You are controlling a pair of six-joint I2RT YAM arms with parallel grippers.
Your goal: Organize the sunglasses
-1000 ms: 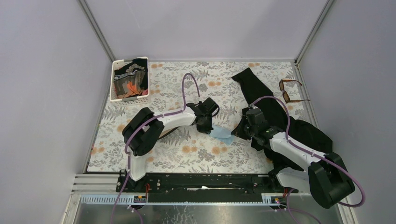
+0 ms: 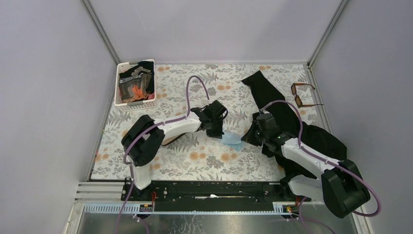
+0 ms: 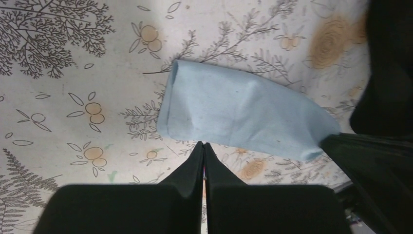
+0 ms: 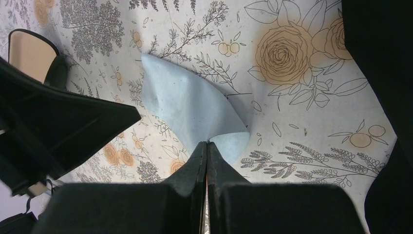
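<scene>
A light blue cloth [image 2: 233,140] lies folded on the patterned table between my arms. My right gripper is shut on its edge; a crease runs from the fingertips and a flap turns over there. The left gripper is shut beside the cloth's long edge in the left wrist view, with nothing between its fingers. A pair of brown sunglasses [image 2: 297,95] rests with arms spread at the far right. Partly hidden under my left arm is a tan and black case [image 4: 30,55], its kind unclear.
A white basket [image 2: 118,95] holding dark and orange items stands at the back left. Black fabric [image 2: 268,91] stretches along the right side, partly beneath my right arm. Both grippers are close together. The table's front middle [image 2: 209,168] is clear.
My left arm has shifted slightly: its elbow moved left and its gripper a little up and right, over the cloth's left end. The left gripper's fingers closed at the edge of the light blue cloth but missed it. The right arm, cloth and sunglasses look unmoved.
</scene>
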